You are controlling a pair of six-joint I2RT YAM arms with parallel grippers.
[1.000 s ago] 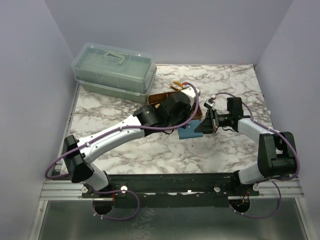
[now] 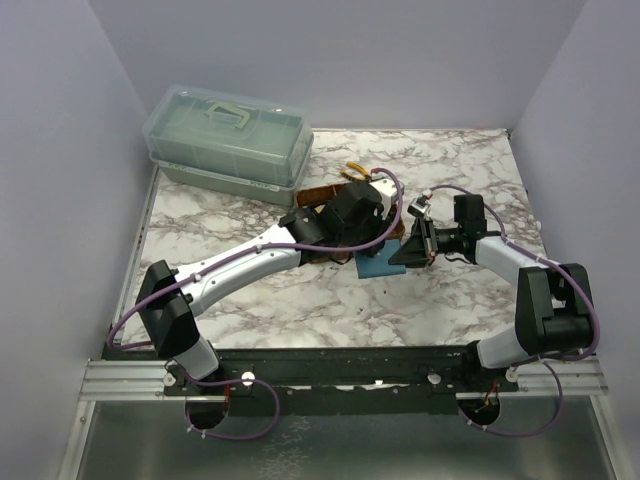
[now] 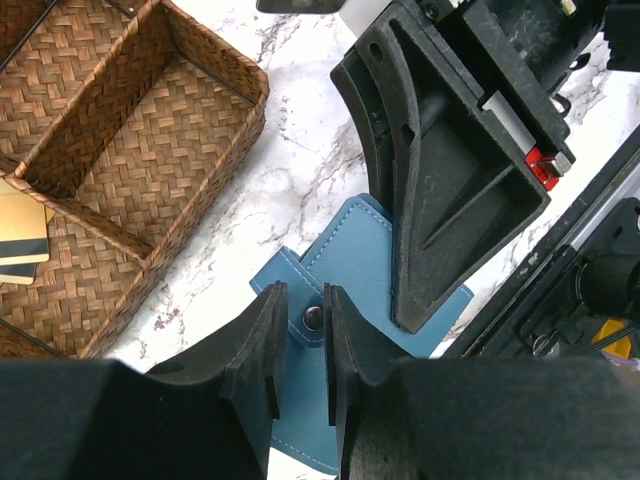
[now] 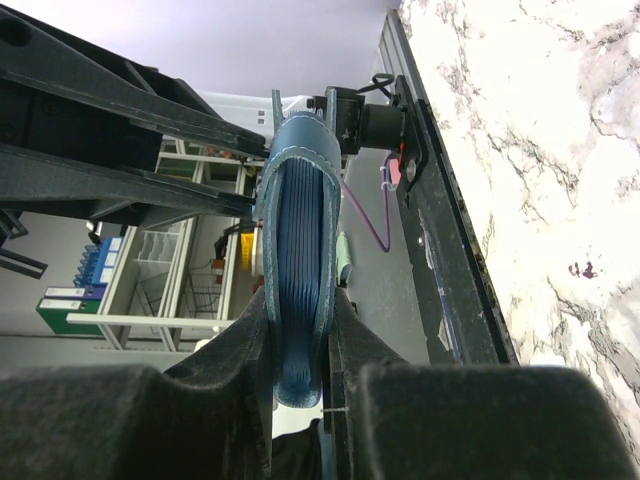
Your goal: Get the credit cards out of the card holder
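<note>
The blue card holder [image 2: 378, 265] is held upright in my right gripper [image 2: 418, 250], which is shut on it; in the right wrist view its folded edge [image 4: 300, 250] runs up between the fingers. My left gripper is over the holder's flap with its snap button, fingertips close together at the button in the left wrist view; whether they grip the flap is unclear. In the top view the left arm hides most of that contact. No cards can be seen in the holder.
A woven divided basket [image 3: 160, 150] with yellow cards [image 3: 20, 230] inside lies beside the holder. A lidded green plastic box [image 2: 225, 135] stands at the back left; orange-handled pliers [image 2: 358, 170] lie behind the basket. The marble surface is clear at front left.
The left arm has shifted slightly toward the right, toward the card holder. The right arm and the holder look unchanged.
</note>
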